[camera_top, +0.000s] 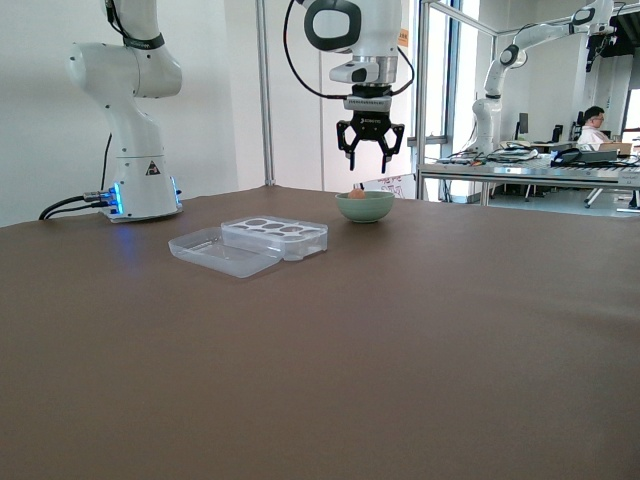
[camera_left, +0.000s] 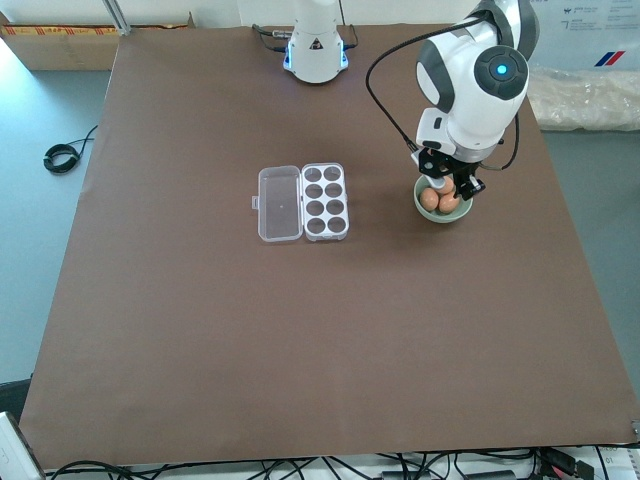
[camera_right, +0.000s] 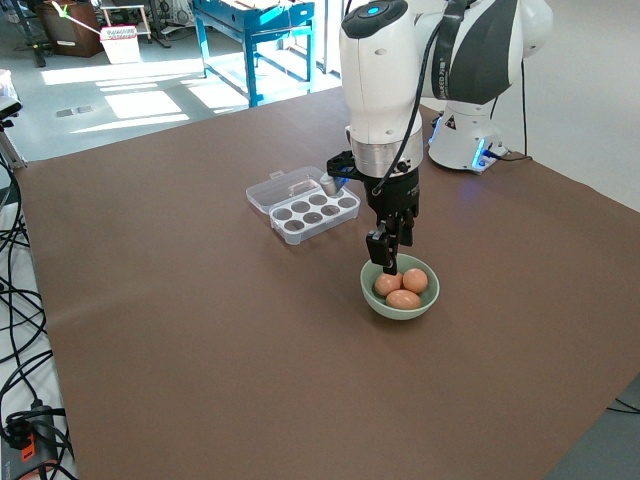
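A pale green bowl (camera_right: 368, 290) holds several brown eggs (camera_right: 404, 299); it sits on the brown table right of an empty plastic egg carton (camera_left: 336, 208) with its clear lid open flat. My black gripper (camera_top: 369, 150) is over the bowl, fingers pointing down. In the top view its fingers stand apart with nothing visible between them; in the left view it partly covers the bowl, and in the right view its tips are just above the eggs.
My white arm (camera_left: 316, 45) stands at the back of the table with cables at its base. The front and middle of the brown table (camera_left: 320, 340) are clear. Cables run along the table's edge.
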